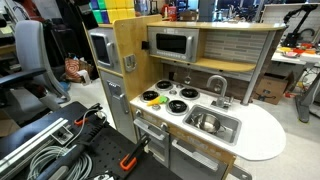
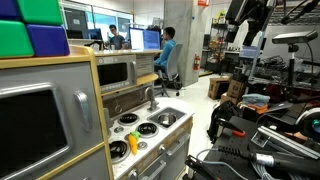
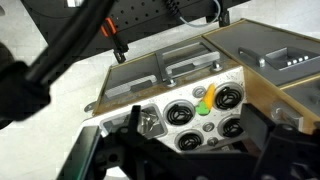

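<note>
In the wrist view my gripper stands open, its dark fingers wide apart with nothing held between them. It looks down on the toy kitchen from above. Across the picture, the gripper hangs high at the upper right of exterior view 2, clear of the counter. On the white stove top lie a yellow-orange toy (image 3: 209, 96) and a green piece (image 3: 203, 109), close together between the burners. The sink (image 1: 213, 124) is at the counter's right end, with a round metal vessel (image 1: 208, 122) in it.
A faucet (image 1: 219, 90) rises behind the sink. The microwave (image 1: 175, 43) hangs under a wooden shelf above the burners. Cabinet doors (image 1: 195, 160) fill the front below the counter. Cables (image 1: 55, 160) lie on the dark table. Counter space between stove and sink is bare.
</note>
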